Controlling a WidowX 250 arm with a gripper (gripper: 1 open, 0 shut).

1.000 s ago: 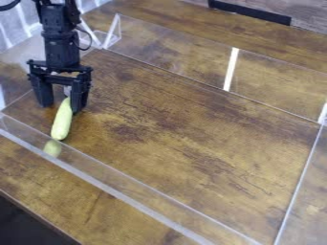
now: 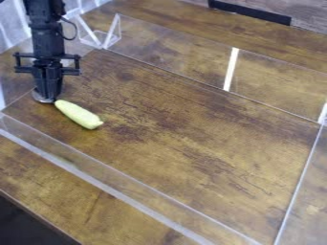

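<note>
A pale yellow-green elongated object (image 2: 79,114), resembling corn or a squash, lies on the wooden board inside a clear-walled enclosure, pointing down to the right. The black gripper (image 2: 49,84) is at the far left, low over a small silvery item, just beyond the upper-left end of the long object. Whether its fingers are open or shut, or hold that item, is unclear.
Clear walls (image 2: 231,69) with white tape surround the work area. The middle and right of the wooden floor (image 2: 205,144) are empty. A dark slot lies at the back edge.
The gripper has moved left. The yellow-green object has turned from nearly vertical to diagonal, its lower end swinging right and up.
</note>
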